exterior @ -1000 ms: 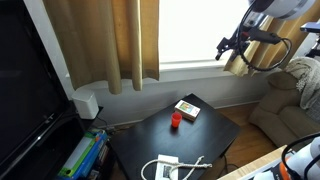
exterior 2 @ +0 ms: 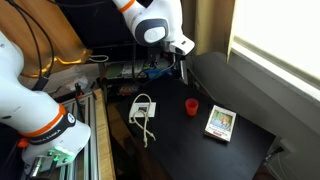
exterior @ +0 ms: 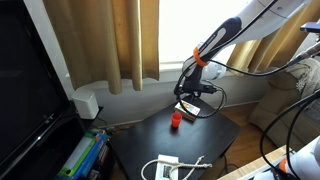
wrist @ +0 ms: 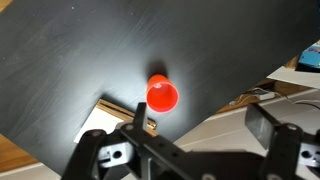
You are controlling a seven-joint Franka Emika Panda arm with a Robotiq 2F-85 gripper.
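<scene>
A red cup [exterior: 176,119] stands on the dark table [exterior 2: 180,150], its round opening facing up in the wrist view [wrist: 162,95]. Close to it lies a flat, light-coloured box [exterior 2: 221,123], whose edge [wrist: 97,122] shows at the lower left of the wrist view. My gripper [exterior: 184,95] is above the table near the box and the cup. In the wrist view its two dark fingers [wrist: 88,152] are spread far apart and nothing is held between them. The cup appears apart from both fingers.
A white power strip [exterior: 166,170] with its pale cable [exterior 2: 147,128] lies at another part of the table. Curtains [exterior: 101,40] and a window are behind the table, with an armchair [exterior: 282,112] to the right in the first exterior view.
My arm has come down and to the left in the first exterior view, from high at the right to above the table by the box. The cup and box have not moved.
</scene>
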